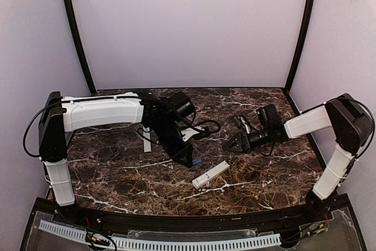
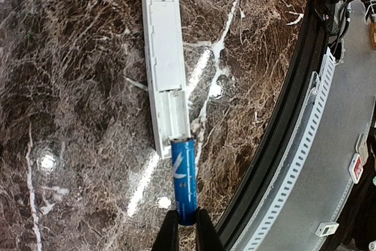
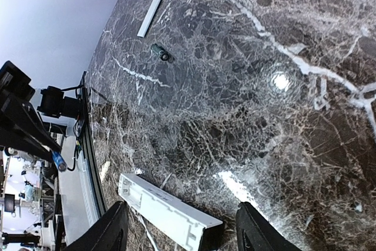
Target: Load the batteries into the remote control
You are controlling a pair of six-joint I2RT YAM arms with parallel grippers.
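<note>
A white remote (image 1: 210,174) (image 2: 166,39) lies on the marble table, its open battery compartment (image 2: 174,112) visible in the left wrist view. My left gripper (image 1: 189,160) is shut on a blue battery (image 1: 196,162) (image 2: 184,180) (image 3: 58,160), held above and beside the remote's compartment end. My right gripper (image 1: 234,145) stands open over the other end of the remote, nothing between its fingers.
A white strip-like object (image 1: 147,139) (image 3: 155,1) lies at the back left, partly behind the left arm. A small dark cylinder (image 3: 160,52) lies near it. Much of the table's back is clear.
</note>
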